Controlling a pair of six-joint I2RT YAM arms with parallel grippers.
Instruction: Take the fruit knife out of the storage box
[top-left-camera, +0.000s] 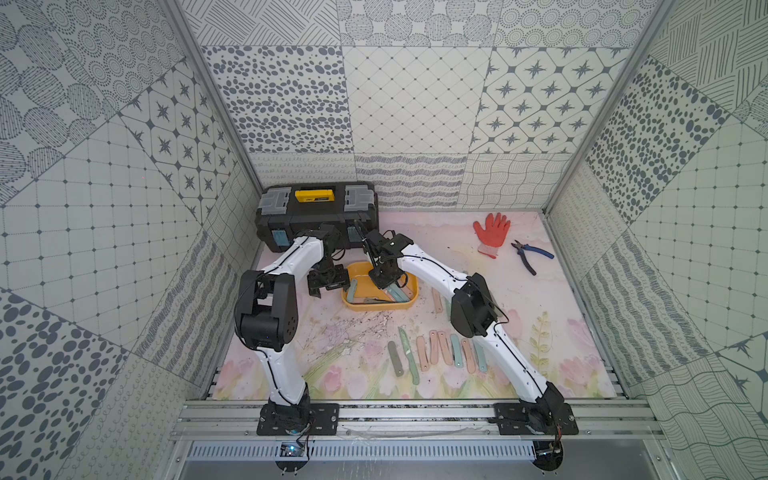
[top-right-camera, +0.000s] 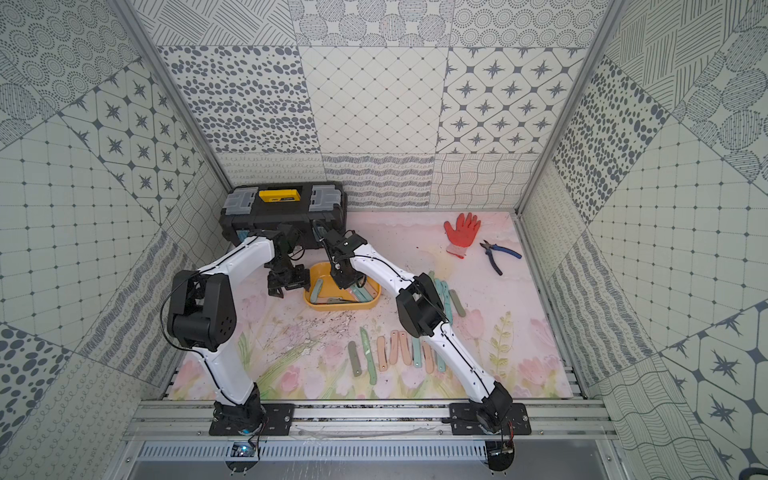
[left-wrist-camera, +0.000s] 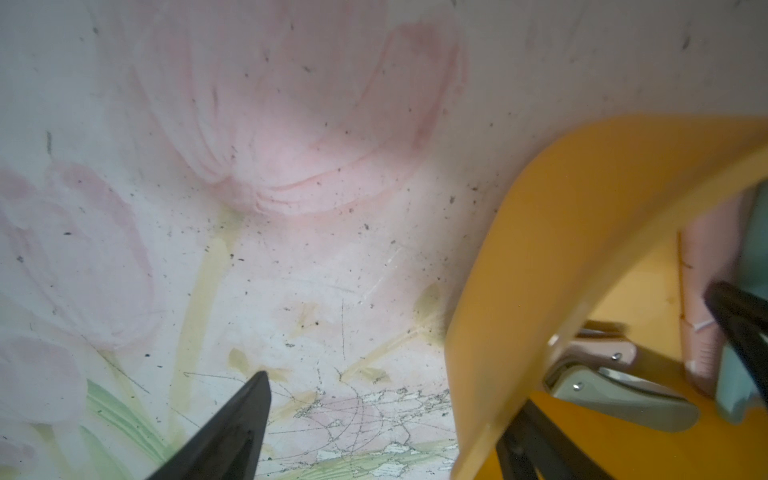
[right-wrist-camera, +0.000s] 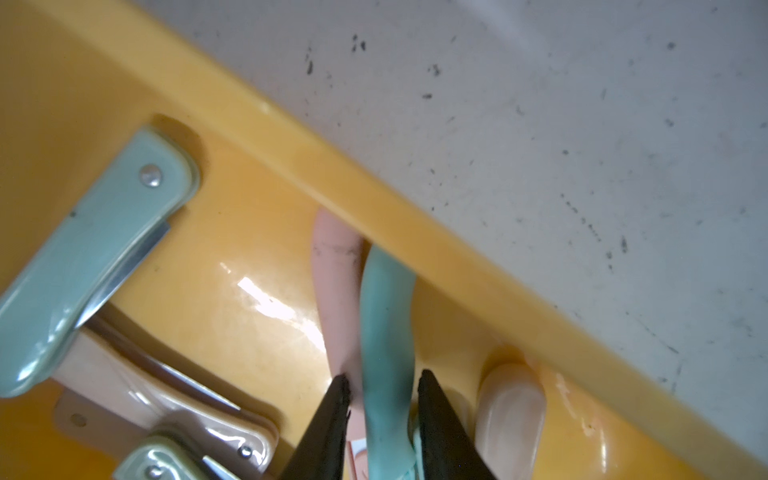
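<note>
The orange storage box (top-left-camera: 364, 273) holds several folded knives in teal, pink and grey, seen closely in the right wrist view. My right gripper is down inside it, shut on a teal knife (right-wrist-camera: 388, 320), with a pink knife (right-wrist-camera: 336, 280) beside that. My left gripper is astride the box's left wall, fingers apart, one inside the box and the other over bare table, nothing held between them.
A black toolbox (top-left-camera: 316, 208) stands behind the box. A red glove (top-left-camera: 492, 233) and pliers (top-left-camera: 528, 254) lie at the back right. Rows of folded knives (top-right-camera: 382, 352) lie in front and to the right. The front left table is mostly clear.
</note>
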